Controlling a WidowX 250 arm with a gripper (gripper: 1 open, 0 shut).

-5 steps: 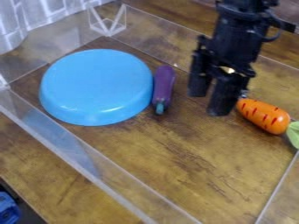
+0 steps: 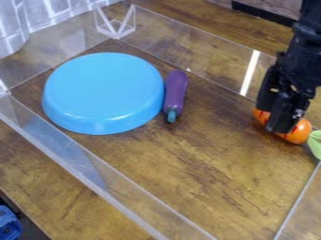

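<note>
My black gripper (image 2: 279, 109) is at the right, low over an orange carrot (image 2: 296, 132) with green top (image 2: 314, 145), its fingers around or just over the carrot's body, partly hiding it. Whether the fingers are shut on it I cannot tell. A purple eggplant (image 2: 175, 93) lies in the middle, beside an upturned-looking blue dish (image 2: 103, 93) on the left.
The wooden surface (image 2: 163, 178) is bordered by clear plastic walls. Its front middle is bare. A small blue object (image 2: 7, 223) shows at the bottom left corner, outside the walls.
My gripper has moved right from near the eggplant and come down onto the carrot, which it now partly covers. The eggplant and blue dish have not moved.
</note>
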